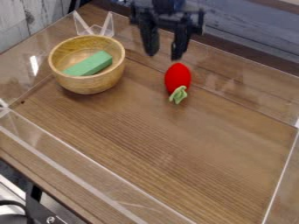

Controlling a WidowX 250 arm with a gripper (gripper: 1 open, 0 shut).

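A red vegetable with a green tip (177,80), like a radish or strawberry toy, lies on the middle of the wooden table (176,157). At the left, a wooden bowl (100,81) holds a green block (86,66). My gripper (166,24) is at the top of the view, a dark arm end above and behind the red vegetable, apart from it; its fingers are blurred and partly cut off, with nothing visible held.
The table is clear at the front and right. Its back edge runs along the top of the view, and a dark gap with cables shows at the lower left corner.
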